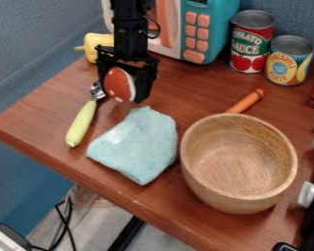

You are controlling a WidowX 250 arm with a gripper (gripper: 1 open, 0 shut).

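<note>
My black gripper [126, 80] is at the upper left of the table, low over the wood, with a red-and-white round object [119, 84] at its fingers; whether the fingers are closed on it is unclear. A pale green-handled utensil [81, 123] with a metal head lies just left and below it. A folded light blue cloth [133, 145] lies in front, beside the wooden bowl [238, 193].
A teal toy microwave [199, 34], tomato sauce can [250, 44] and yellow can [288, 64] stand at the back. A yellow object [91, 44] sits behind the gripper. An orange stick [245, 103] lies right of centre; dark items line the right edge.
</note>
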